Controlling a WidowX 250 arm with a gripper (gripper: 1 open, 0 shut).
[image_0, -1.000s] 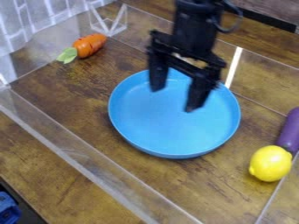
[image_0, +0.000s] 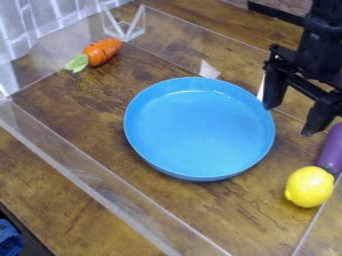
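A blue plate (image_0: 198, 130) lies in the middle of the wooden surface. The dark gripper (image_0: 297, 94) is at the upper right, just beyond the plate's right rim and above a purple eggplant (image_0: 330, 154). Its fingers are spread apart, with nothing visible between them. A yellow lemon (image_0: 307, 188) lies below the eggplant, right of the plate. An orange carrot (image_0: 102, 52) with a pale green top lies at the upper left.
Clear plastic walls (image_0: 40, 130) run along the left. Bare wood (image_0: 80, 100) is free left of the plate and below it. A blue object (image_0: 7, 240) shows at the lower left corner.
The gripper has moved right, from over the middle of the blue plate to beyond its right rim near the eggplant. The objects have not visibly moved.
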